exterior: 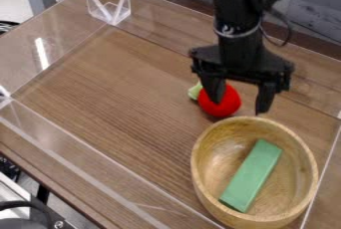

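My black gripper (240,86) hangs over the middle right of the table, its fingers spread open. Just below it a red object (218,104) with a green part (196,89) rests on the wooden table, partly behind the gripper; I cannot tell whether they touch. A tan oval bowl (213,148) at the lower right holds a green block (250,176).
The wooden table (94,104) is clear across the left and middle. A clear plastic holder (110,4) stands at the back left. A raised wooden edge runs along the back right, and dark cables lie at the lower left.
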